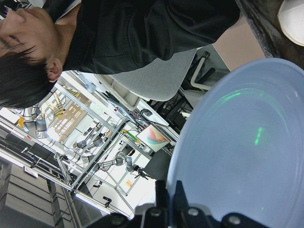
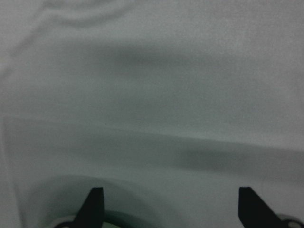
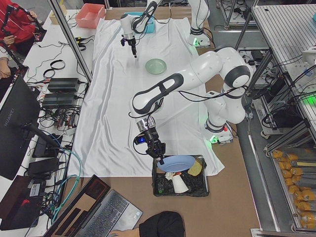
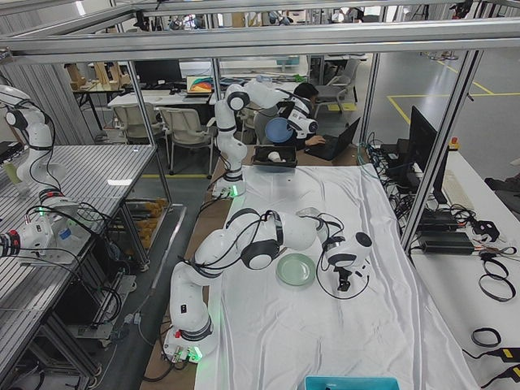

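A blue plate (image 3: 177,162) is held tilted by my left gripper (image 3: 160,157) above a black tray (image 3: 202,190); it fills much of the left wrist view (image 1: 237,152), its rim between the dark fingers. My right gripper is open over the white cloth with nothing between its fingers; in the camera right view it is low, right of a pale green plate (image 4: 296,269).
The tray holds a white item (image 3: 178,183) and a yellow piece (image 3: 195,169). A teal bin (image 4: 349,384) stands at the right arm's end. A laptop (image 3: 106,217) and a seated person are beside the tray. Much of the cloth is clear.
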